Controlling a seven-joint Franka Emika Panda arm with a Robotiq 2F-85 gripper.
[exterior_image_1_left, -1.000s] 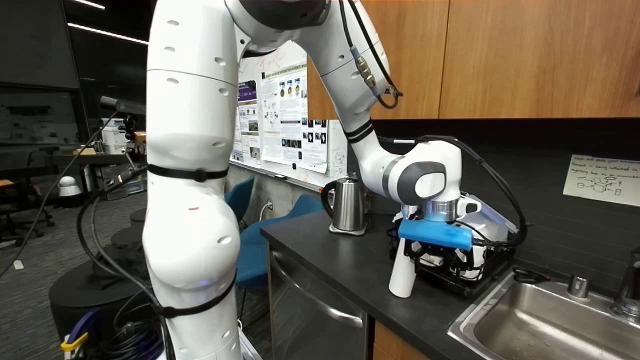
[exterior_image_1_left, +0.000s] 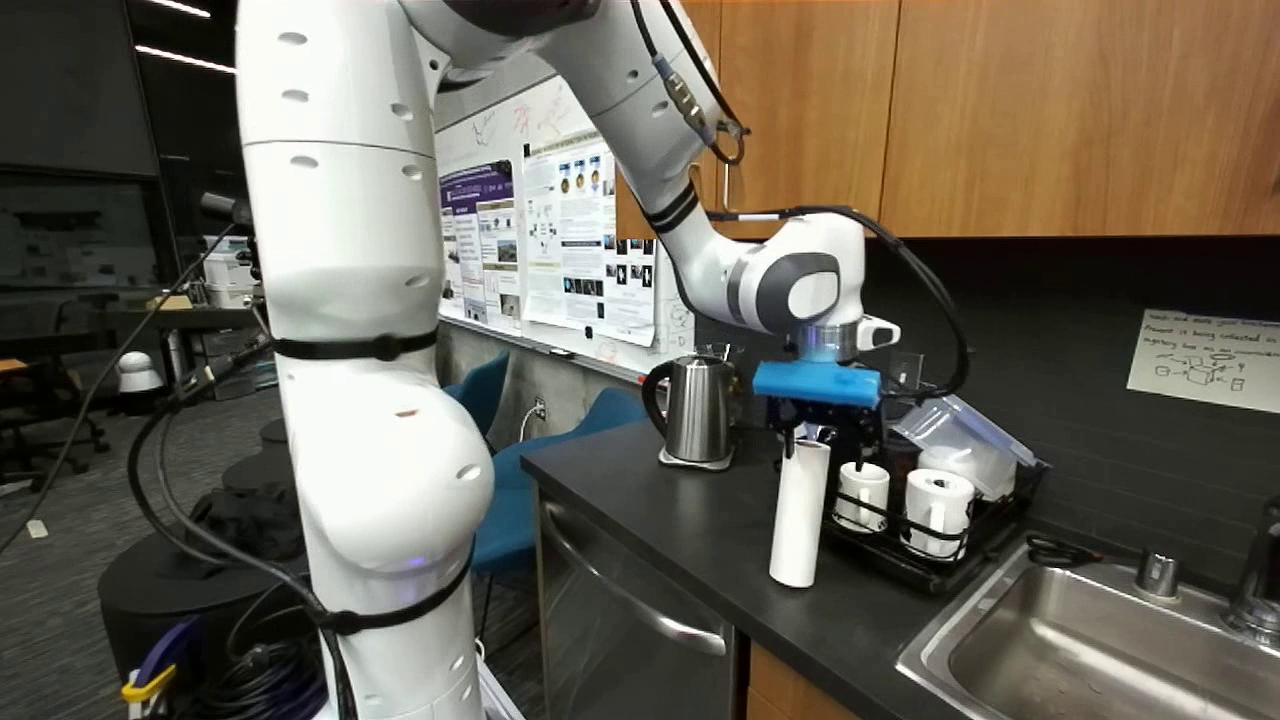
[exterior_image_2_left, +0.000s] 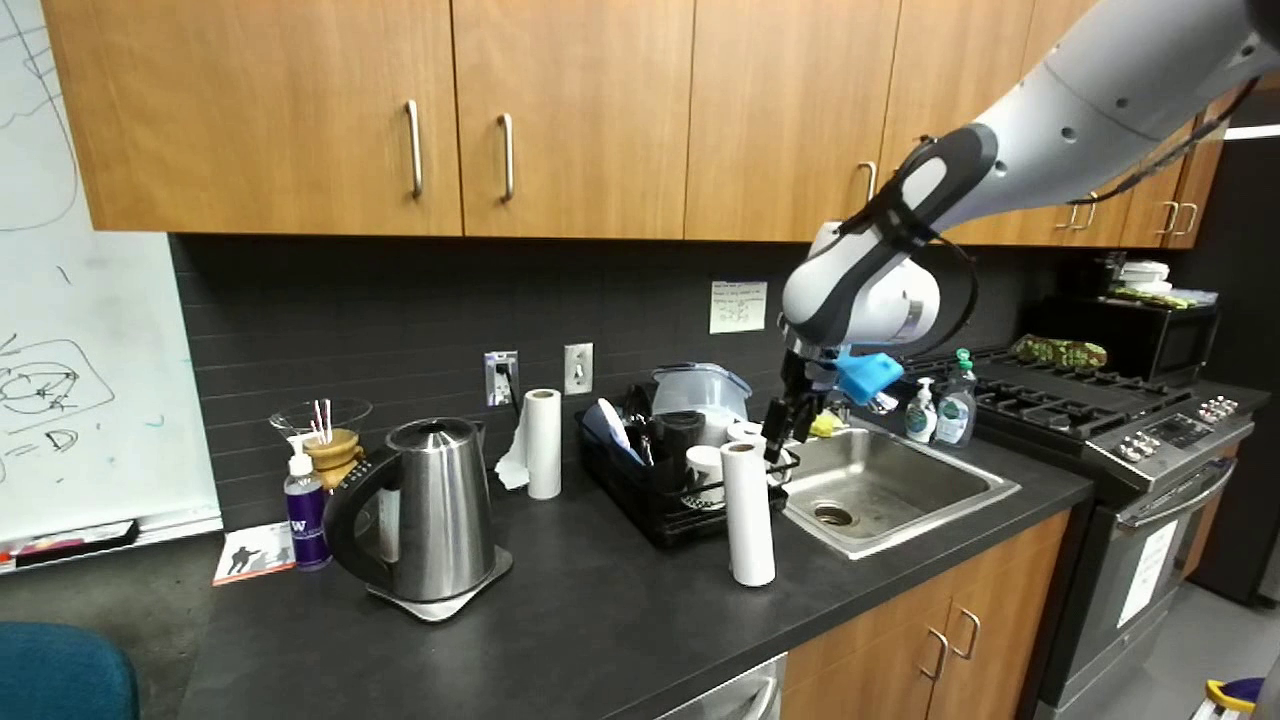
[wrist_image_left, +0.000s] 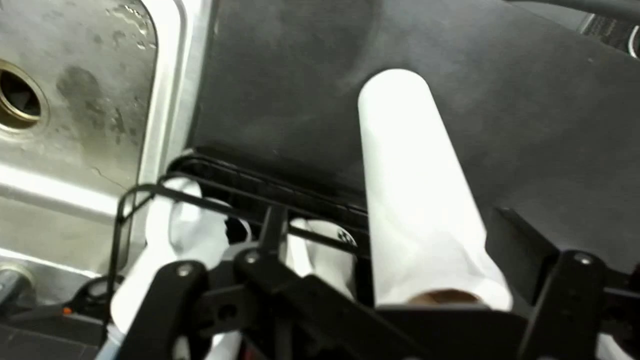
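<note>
A white paper towel roll (exterior_image_1_left: 800, 514) stands on the dark counter in front of the dish rack, its top leaning a little toward the rack. My gripper (exterior_image_1_left: 824, 454) is open above it, with one finger by its top and the other over the mugs in exterior view 1. In the wrist view the roll (wrist_image_left: 423, 192) shows between the spread fingers of the gripper, with the dish rack and white mugs at its left. Exterior view 2 shows the roll (exterior_image_2_left: 750, 516) just in front of the gripper (exterior_image_2_left: 777, 442).
The black dish rack (exterior_image_2_left: 660, 504) holds white mugs (exterior_image_1_left: 938, 504) and a clear plastic tub (exterior_image_2_left: 702, 392). Right of it is the steel sink (exterior_image_2_left: 888, 486). A kettle (exterior_image_2_left: 441, 510) and another paper roll (exterior_image_2_left: 543, 444) stand left, with the roll between kettle and rack.
In exterior view 1 my gripper has risen and moved left, uncovering the roll's top and the mugs. The roll's base sits slightly farther left than before.
</note>
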